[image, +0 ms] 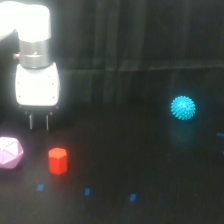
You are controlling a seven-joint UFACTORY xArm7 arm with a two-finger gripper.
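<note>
The white robot gripper (40,121) hangs at the left of the camera view, its two thin dark fingers apart with nothing visible between them. Below it and slightly right stands a small red hexagonal block (58,161). A faceted pink ball (9,152) lies at the left edge, below and left of the gripper. A spiky cyan ball (183,107) is off to the right, well apart from the gripper.
The dark floor (120,160) is mostly clear between the red block and the cyan ball. Small blue marks lie on it in the foreground. A dark curtain (120,45) forms the background.
</note>
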